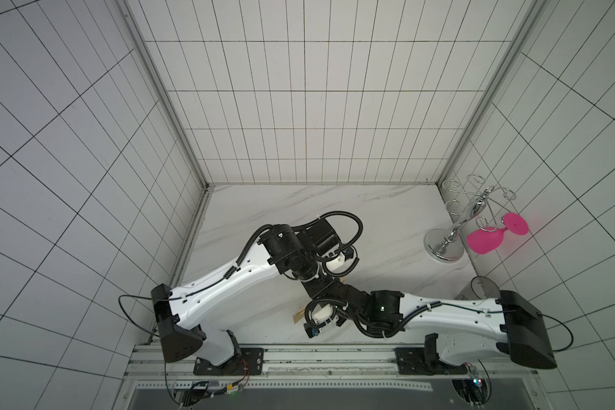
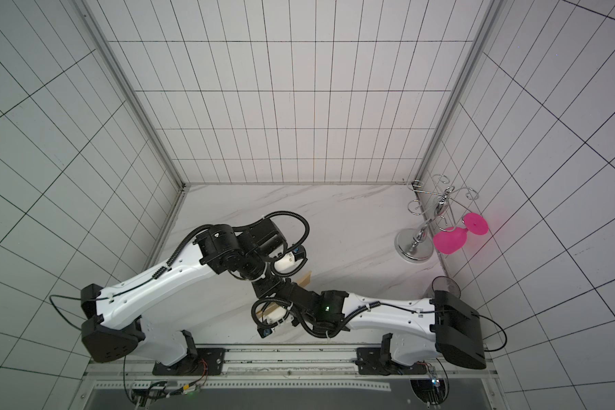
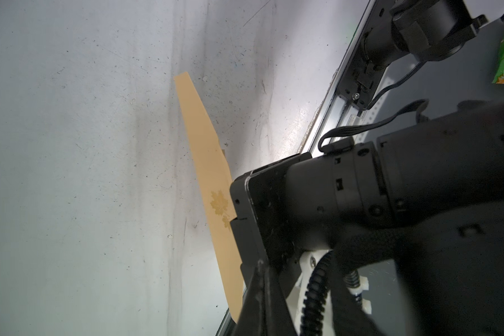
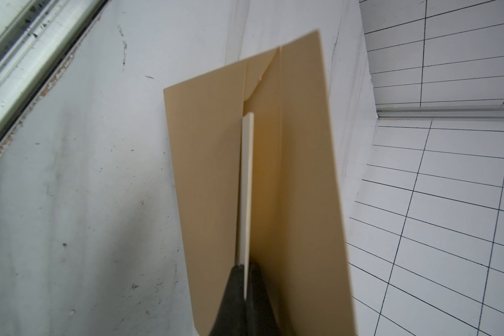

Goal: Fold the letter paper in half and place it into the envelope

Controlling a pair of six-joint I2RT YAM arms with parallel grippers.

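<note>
The tan envelope (image 4: 207, 184) stands out in the right wrist view, its mouth spread open and flap raised on the right. A white strip, the folded letter paper's edge (image 4: 248, 168), lies inside the mouth. My right gripper is shut on the paper's near end. In the left wrist view the envelope (image 3: 210, 190) appears narrow and tilted, its lower part behind the dark right gripper housing. The tips of my left gripper look shut against that dark background; nothing shows between them. From above, both wrists cover most of the envelope (image 2: 304, 279).
A metal stand (image 1: 446, 244) with a pink item (image 1: 486, 239) and a clear glass (image 1: 483, 287) occupy the right side. The table (image 1: 273, 201) is bare at the back. Both arms cross closely at the front middle.
</note>
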